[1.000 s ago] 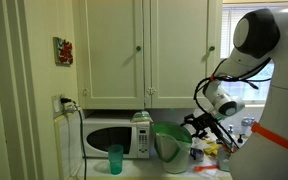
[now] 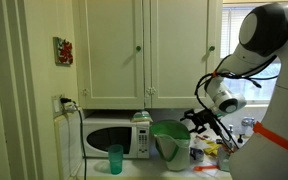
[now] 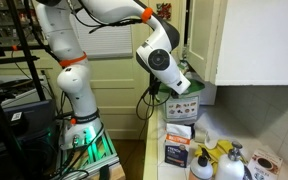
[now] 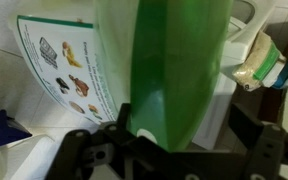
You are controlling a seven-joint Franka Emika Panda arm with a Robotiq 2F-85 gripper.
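A green translucent bag or liner [image 4: 179,90] fills the middle of the wrist view. My gripper is open, one dark finger [image 4: 117,135] on its left and the other on its right; whether either touches it I cannot tell. A white bin [image 3: 182,108] stands on the counter below the arm, and the green material [image 2: 168,129] shows at its top. In the second exterior view the arm's wrist partly covers the bin.
A printed bag or packet [image 3: 177,144], a kettle-like white item [image 3: 230,164] and several other items crowd the counter in front of the bin. A microwave [image 2: 116,137] and a teal cup [image 2: 116,158] stand left of the bin.
The green material at the bin's top reaches slightly higher now. The arm's position looks nearly the same.
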